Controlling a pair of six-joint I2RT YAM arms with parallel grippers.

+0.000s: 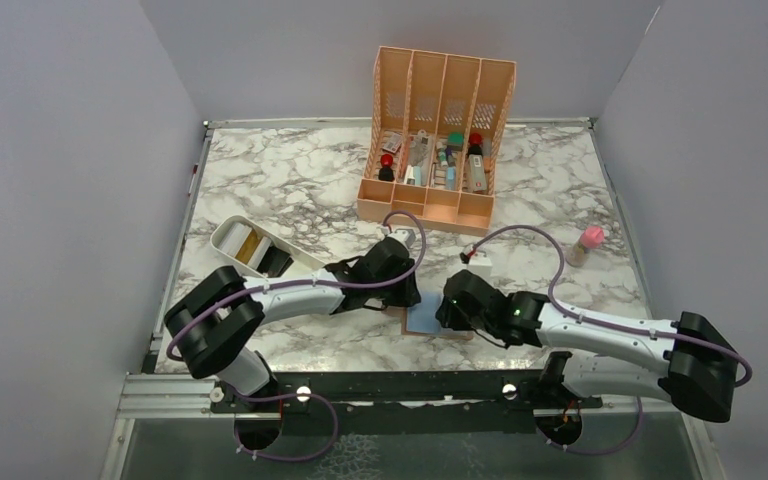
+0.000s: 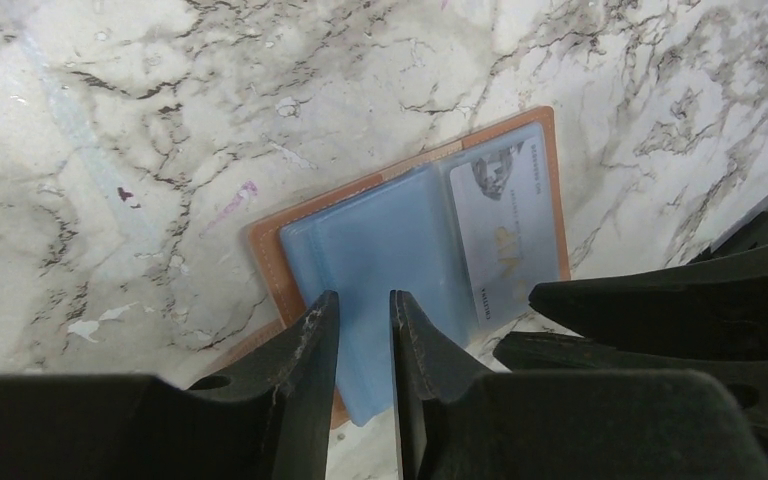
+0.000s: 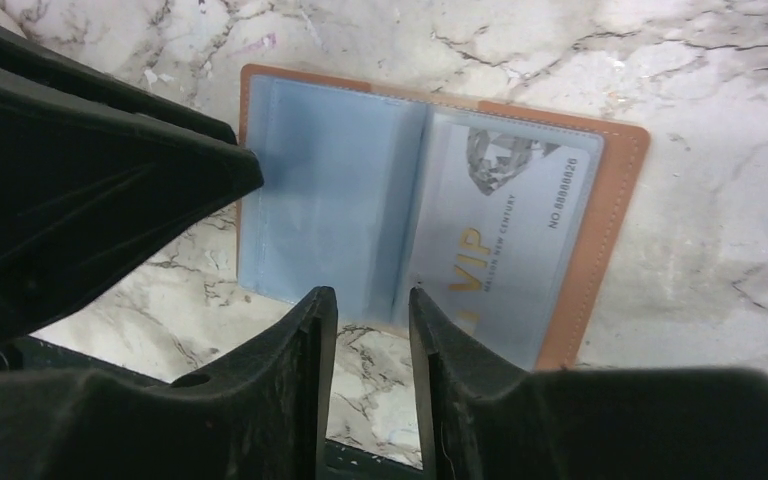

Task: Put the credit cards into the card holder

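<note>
The tan card holder (image 2: 563, 225) lies open on the marble table (image 1: 260, 170), with blue clear sleeves (image 3: 332, 190); a silver VIP card (image 3: 495, 240) sits in the sleeve on the right. My left gripper is low over the blue sleeve's outer edge, its fingers a little apart with no card visible between them. My right gripper is at the holder's near edge, fingertips slightly apart, with nothing visible held. In the top view both grippers hide much of the holder.
A white box (image 1: 222, 228) with cards stands to the left. An orange organizer (image 1: 375, 205) with small items stands at the back. A pink-topped bottle (image 1: 590, 238) is at the right. The back left of the table is clear.
</note>
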